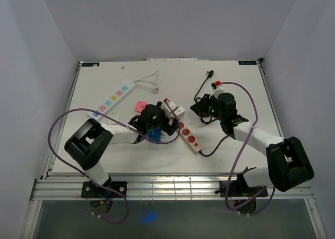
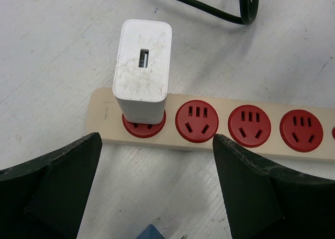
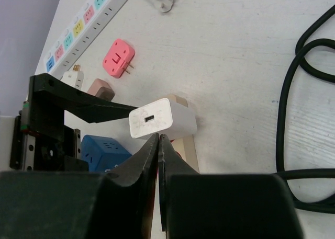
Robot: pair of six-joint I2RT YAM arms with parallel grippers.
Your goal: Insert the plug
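In the left wrist view a white plug (image 2: 141, 61) stands upright on the end red socket of the beige power strip (image 2: 99, 111). It covers most of that socket; its prongs are hidden, so how deep it sits I cannot tell. My left gripper is spread open on the near side of the strip, its fingers (image 2: 65, 176) apart from the plug and nothing between them. From the right wrist view the plug's side and slotted top show. My right gripper is shut, fingertips together and empty, to the right of the plug in the top view (image 1: 194, 108).
A blue block (image 3: 102, 152) lies near the left gripper. A pink adapter (image 3: 119, 57), a brown plug (image 3: 101, 90) and a coloured power strip (image 3: 78, 30) are farther left. Black cable (image 3: 285, 103) coils on the right; the table's far middle is clear.
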